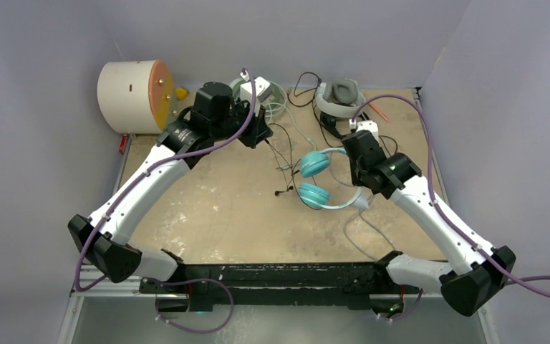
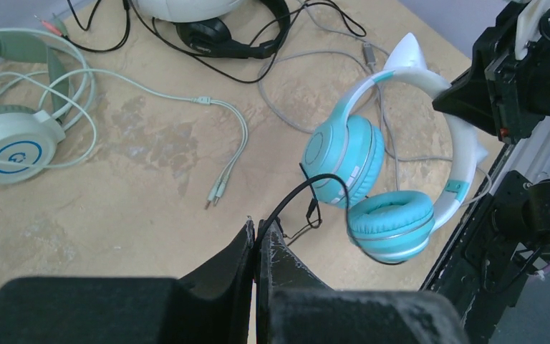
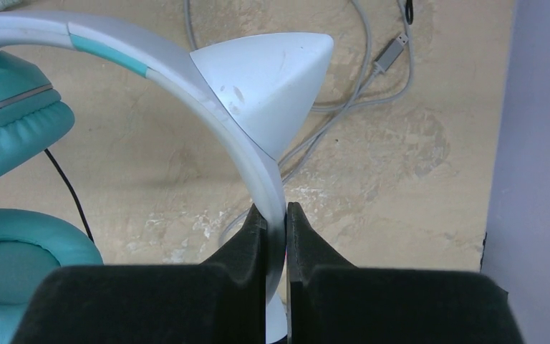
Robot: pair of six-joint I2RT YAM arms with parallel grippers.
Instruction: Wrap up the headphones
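Observation:
The headphones, with turquoise ear cups (image 1: 314,163) and a white headband (image 3: 208,107), are held at the headband by my right gripper, whose fingers are shut on it. A white cat-ear piece (image 3: 268,82) stands up from the band. From the headphones' side a thin black cable (image 2: 321,177) arcs across to my left gripper, shut on that cable. Left of the ear cups, in the top view, loose cable and small black plugs (image 1: 283,191) dangle. The left gripper (image 1: 265,136) is to the upper left of the cups, apart from them.
Green-and-white headphones (image 2: 16,140) with a pale cable lie at the back left. Grey headphones (image 1: 340,97) and a black headset (image 2: 222,39) are at the back. A grey USB cable (image 3: 351,104) lies on the right. Front left of the table (image 1: 193,222) is bare.

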